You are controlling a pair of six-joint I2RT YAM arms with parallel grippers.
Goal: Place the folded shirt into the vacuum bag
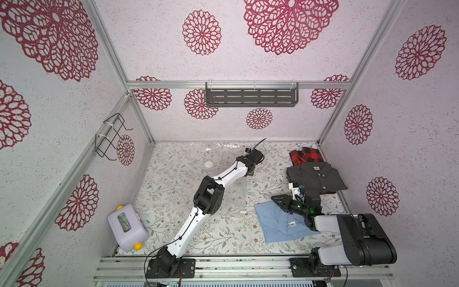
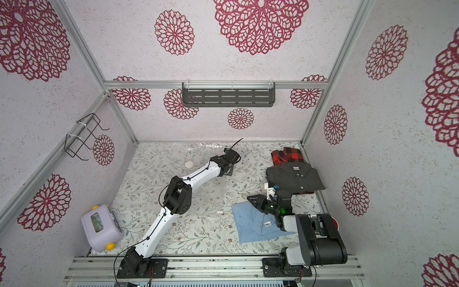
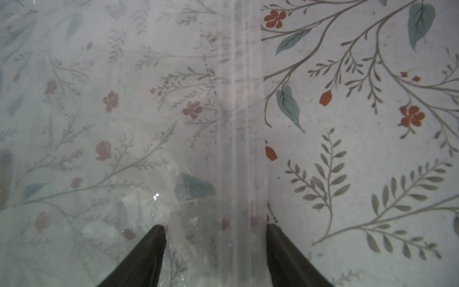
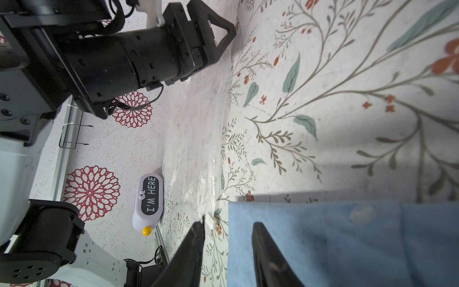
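The clear vacuum bag (image 3: 110, 177) lies flat on the patterned table, its round white valve (image 1: 209, 164) toward the back, a little right of the middle. Its ribbed zip strip (image 3: 241, 143) runs down its right side in the left wrist view. Over that strip is my left gripper, fingers apart with nothing seen gripped; whether they touch the film I cannot tell. A folded light-blue shirt (image 1: 272, 229) lies right of the bag, with table between them. Above the shirt's left part, my right gripper stands part open and empty. The right arm hides some of the shirt in both top views.
A dark grey shirt (image 1: 315, 177) and a red-black checked cloth (image 1: 306, 155) are stacked at the back right. A lilac device (image 1: 126, 227) stands at the front left. A grey shelf (image 1: 252, 102) hangs on the back wall.
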